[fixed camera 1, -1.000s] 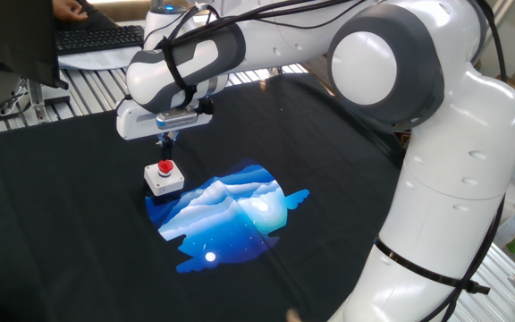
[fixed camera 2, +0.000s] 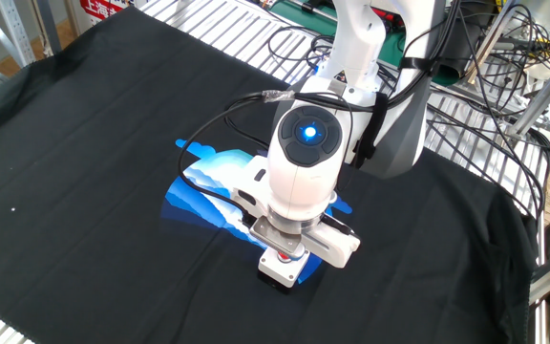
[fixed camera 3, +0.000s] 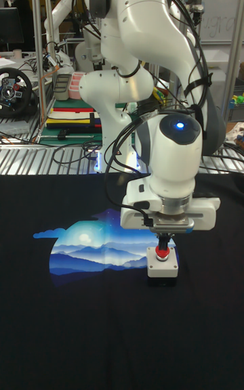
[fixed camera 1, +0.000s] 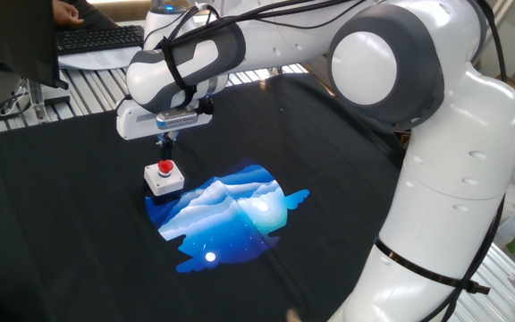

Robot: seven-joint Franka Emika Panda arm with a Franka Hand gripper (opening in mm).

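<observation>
A small white box with a black base (fixed camera 1: 164,183) stands on the dark cloth, with a round red button (fixed camera 1: 165,167) on its top. My gripper (fixed camera 1: 166,157) points straight down at the button, its dark fingers together and nothing showing between them. In the third exterior view the fingertips reach the red button (fixed camera 3: 163,253); whether they press it down I cannot tell. From the second exterior view, the hand covers the fingers and most of the button, leaving part of the white box (fixed camera 2: 283,268) visible.
A flat blue mountain-picture mat (fixed camera 1: 231,219) lies right beside the box. Black cloth (fixed camera 3: 72,332) covers the table, with wide clear room around. A keyboard (fixed camera 1: 99,38) and a person's hand (fixed camera 1: 66,12) are beyond the table's far edge.
</observation>
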